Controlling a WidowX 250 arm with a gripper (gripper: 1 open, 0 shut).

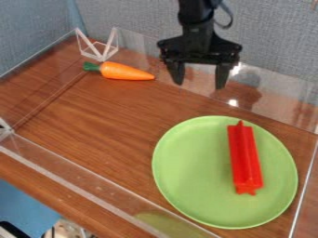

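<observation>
My black gripper (199,72) hangs open above the back of the wooden table, its two fingers pointing down with nothing between them. A red elongated object (245,158) lies on a green plate (187,172) at the front right. An orange carrot with a green top (125,72) lies at the back left, to the left of my gripper.
A white wire-like stand (97,46) is at the back left corner. Clear panels edge the table, with grey padded walls behind. The middle and left of the wooden surface (87,121) are otherwise clear.
</observation>
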